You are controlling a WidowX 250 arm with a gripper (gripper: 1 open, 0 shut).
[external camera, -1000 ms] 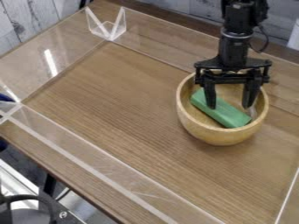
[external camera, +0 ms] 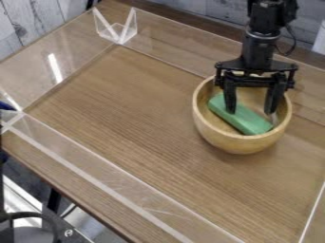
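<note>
My black gripper hangs open over a round wooden bowl on the right side of the table, its fingers reaching down to about the bowl's upper opening. A green oblong block lies in the bowl below the gripper, with nothing clearly held between the fingers.
The wooden table is largely clear to the left and front. A clear plastic piece is near the back left. A black object sits at the bottom left corner, and a grey wall runs along the back.
The gripper has shifted a little back together with the bowl. The bowl and green block look much the same.
</note>
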